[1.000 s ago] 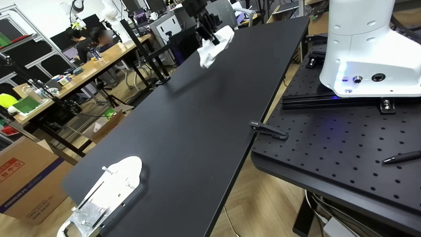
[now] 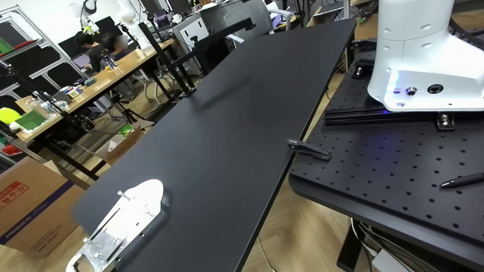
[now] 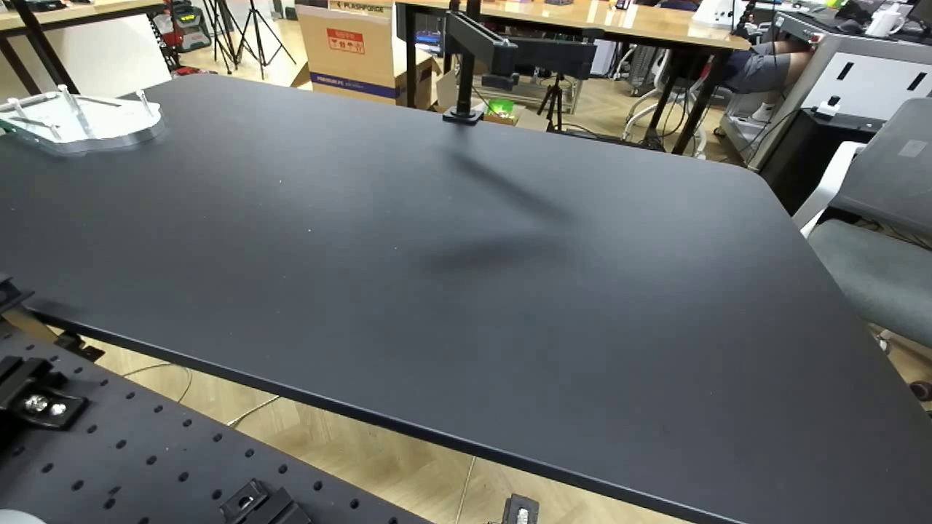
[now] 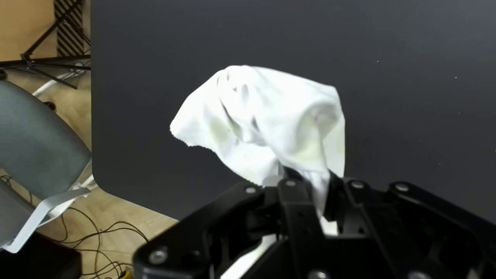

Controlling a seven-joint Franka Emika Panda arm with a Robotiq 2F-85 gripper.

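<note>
A crumpled white cloth (image 4: 274, 111) with faint yellowish stains hangs from my gripper, seen in the wrist view above the dark table. The fingers are shut on a gathered fold of it, and more white shows below, between the finger links. Its loose part fans out ahead of the fingertips. Neither exterior view shows the gripper or the cloth. How high the cloth hangs above the tabletop is hard to tell.
The black table (image 3: 524, 332) is mostly bare. A white plate with upright metal pegs (image 2: 131, 217) lies at one end. A monitor-arm post (image 3: 465, 109) is clamped to the far edge. A grey chair (image 4: 37, 135) stands beyond the table's edge.
One second ago exterior view 1 showed my gripper holding the white cloth over the table's far end.
</note>
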